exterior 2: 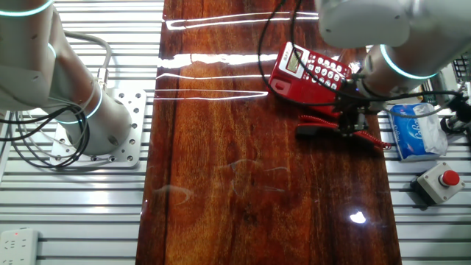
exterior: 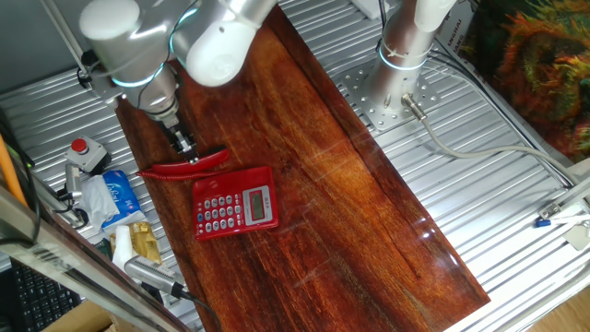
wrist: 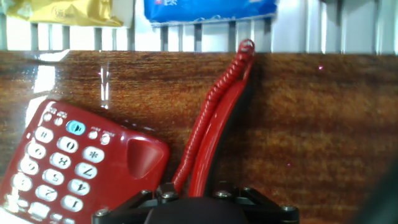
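A red telephone base (exterior: 235,203) with a keypad and small display lies on the wooden table. Beside it lies its red handset (exterior: 207,164), off the base, with a coiled red cord (wrist: 211,102) along it. My gripper (exterior: 191,159) points down at the handset's middle. In the wrist view the handset (wrist: 214,140) runs down between the fingers of the gripper; whether they press on it cannot be told. The arm's cables partly cover the phone base (exterior 2: 302,87) in the second exterior view, where the handset (exterior 2: 318,126) shows dark beneath the gripper.
Off the table edge lie a blue-and-white packet (exterior: 115,198), a yellow packet (exterior: 146,242) and a red-button box (exterior: 85,155). A second arm (exterior: 403,65) stands across the table. Most of the wooden tabletop (exterior: 350,203) is bare.
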